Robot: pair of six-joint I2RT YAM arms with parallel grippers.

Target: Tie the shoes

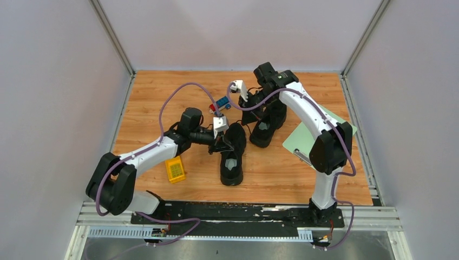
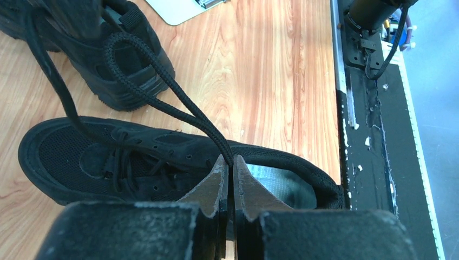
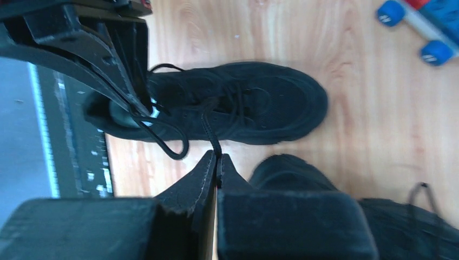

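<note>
Two black shoes stand mid-table: the left shoe under my left gripper, the right shoe behind and right of it. My left gripper is shut on a black lace, which runs up from its fingertips in a loop. My right gripper is raised above the shoes, shut on a lace that stretches from its tips over the left shoe, where the loose loop hangs beside the left gripper.
A green clipboard lies at the right, a yellow box at the left front, and a small red and blue toy behind the shoes. The front of the table right of centre is clear.
</note>
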